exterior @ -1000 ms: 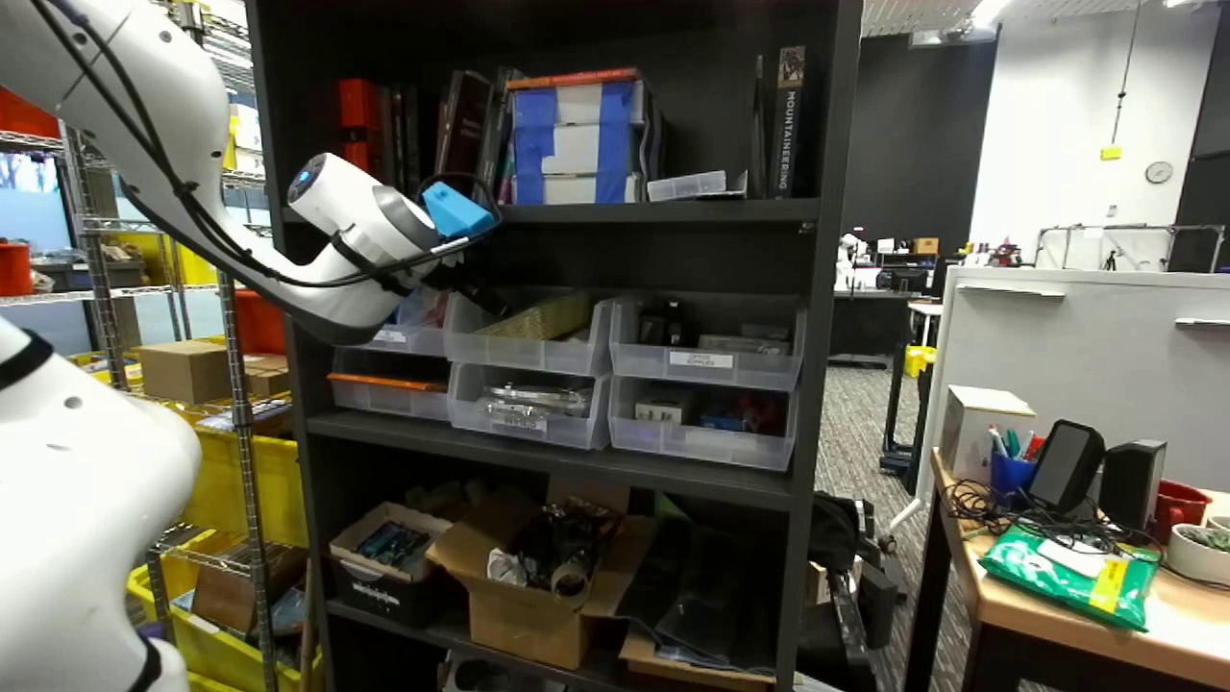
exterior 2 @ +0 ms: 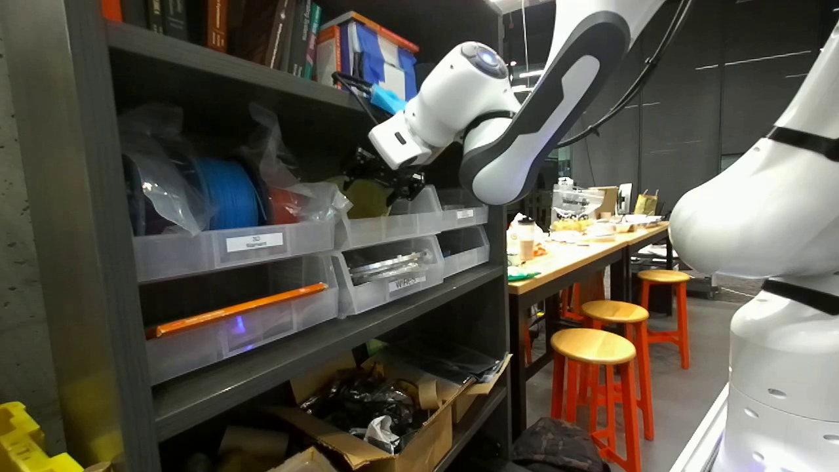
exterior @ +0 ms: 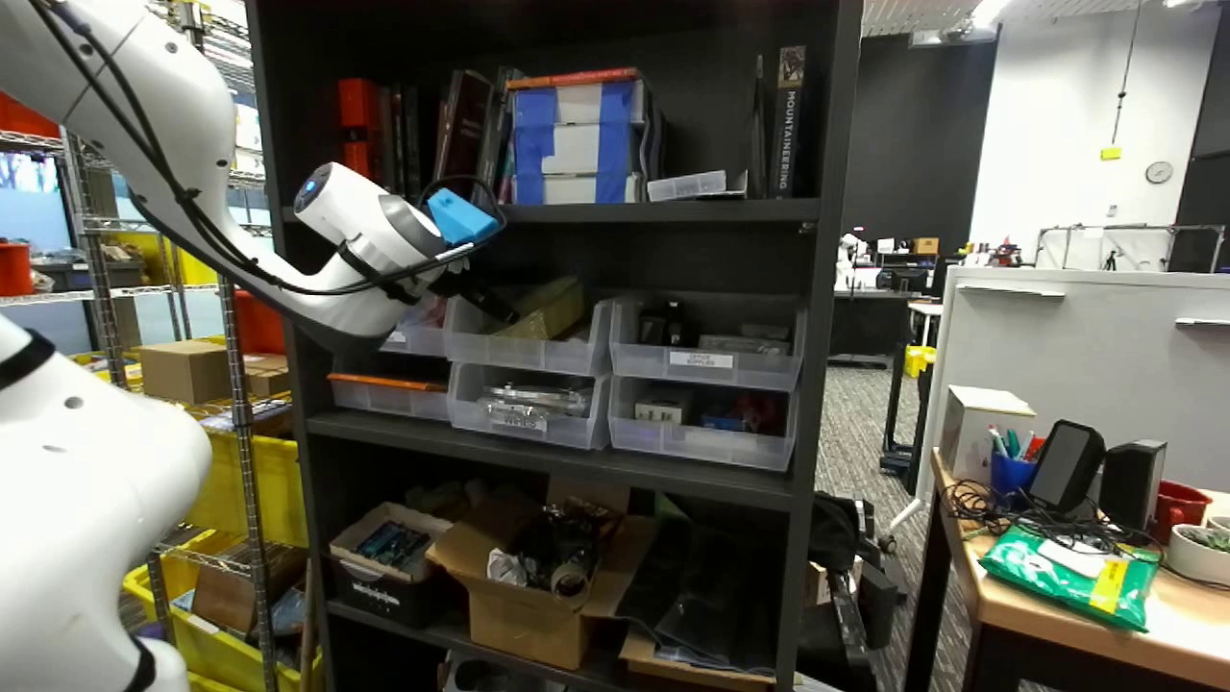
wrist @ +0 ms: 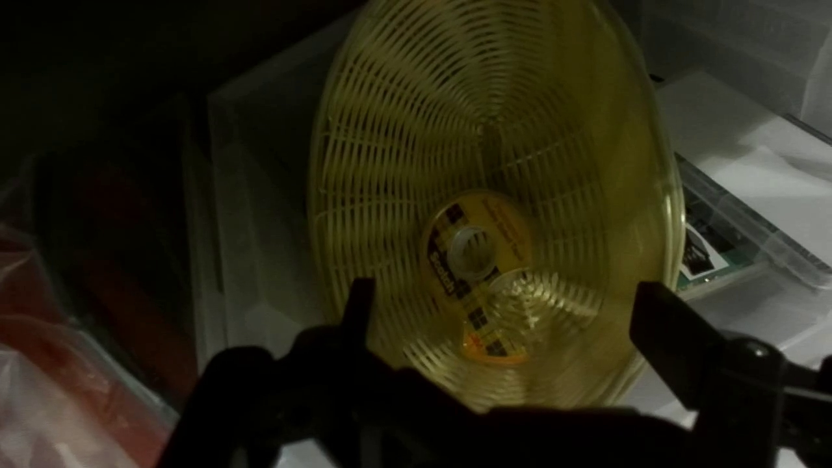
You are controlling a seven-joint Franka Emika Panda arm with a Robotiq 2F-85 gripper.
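A yellow wicker basket (wrist: 483,156) fills the middle of the wrist view, tilted in a clear plastic bin (exterior: 525,346) on the shelf. Inside it rests a roll of Scotch tape (wrist: 480,269) in its packaging. My gripper is open, with one finger (wrist: 359,308) near the basket's left rim and the other finger (wrist: 671,331) by its right rim. Whether either touches the rim, I cannot tell. From the second exterior view, the gripper (exterior 2: 385,177) is just above the bin, partly hiding the basket (exterior 2: 366,198).
On the left is a bin with filament spools (exterior 2: 228,193) in loose plastic wrap. More clear bins (exterior: 703,346) stand to the right and below. The upper shelf (exterior: 692,212) with books is close above the arm. Black shelf sides bound the space.
My gripper and wrist have shifted slightly lower and to the right in the first exterior view. The basket now looks tilted more steeply, its end higher above the bin.
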